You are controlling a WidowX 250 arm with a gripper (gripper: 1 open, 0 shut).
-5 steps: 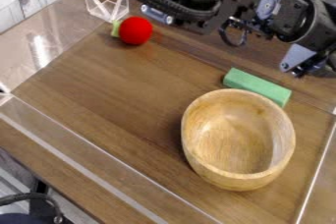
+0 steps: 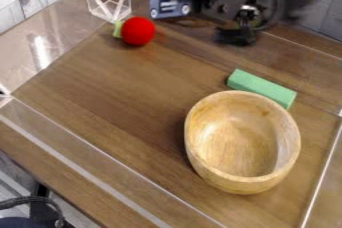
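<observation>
A wooden bowl (image 2: 242, 142) stands empty at the lower right of the table. A green block (image 2: 262, 89) lies just behind it. A red ball (image 2: 138, 31) sits at the upper left, beside a small green piece (image 2: 118, 30) and a white wire-like shape (image 2: 108, 4). The gripper (image 2: 245, 24) is at the top centre, dark and blurred, away from the bowl; I cannot tell whether it is open or shut.
The wooden table (image 2: 107, 102) is clear through its middle and left. A wall runs along the back. A dark cable or hose shows at the lower left corner, off the table.
The arm has swept from the upper right to the top centre, at the back of the table; the bowl, green block and red ball were already uncovered.
</observation>
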